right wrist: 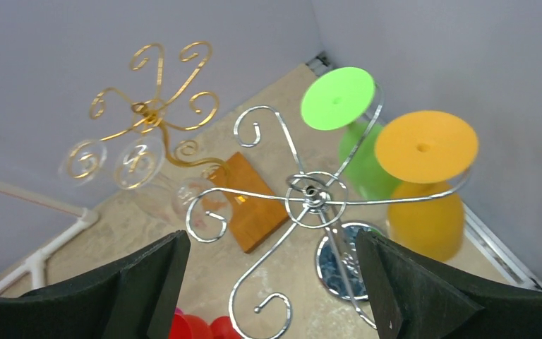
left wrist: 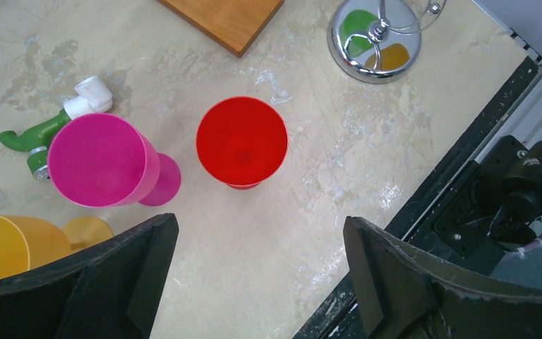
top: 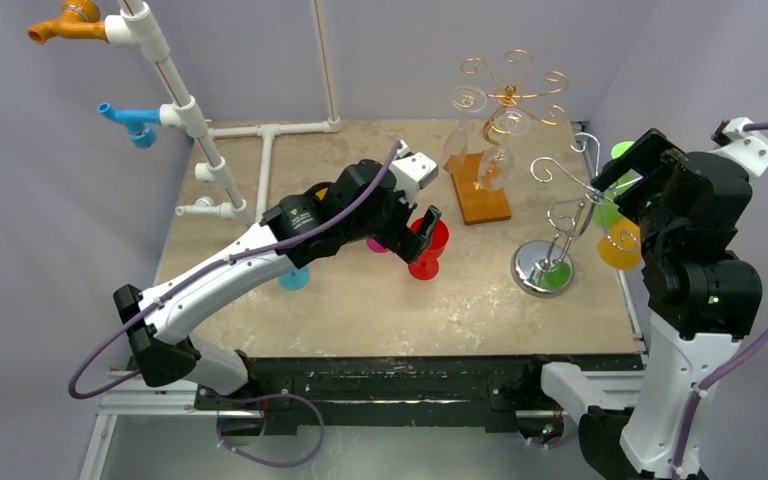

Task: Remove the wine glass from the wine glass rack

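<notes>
My right gripper is open, nothing between its fingers, to the right of the silver rack (top: 540,268). On that rack's arms a green glass (right wrist: 339,99) and an orange glass (right wrist: 427,148) hang upside down. Clear glasses (top: 495,168) hang from the gold rack (top: 508,95) on its wooden base (top: 482,205). Open and empty, my left gripper hovers over the table. Beyond its fingertips a red glass (left wrist: 242,141) stands upright, while a pink glass (left wrist: 102,159) and a yellow glass (left wrist: 39,244) appear at the left.
A blue glass (top: 294,279) stands partly beneath my left arm. White pipes with an orange tap (top: 70,25) and a blue tap (top: 135,122) rise at the left. A green tap (left wrist: 39,134) lies on the table. The front middle of the table (top: 410,325) is bare.
</notes>
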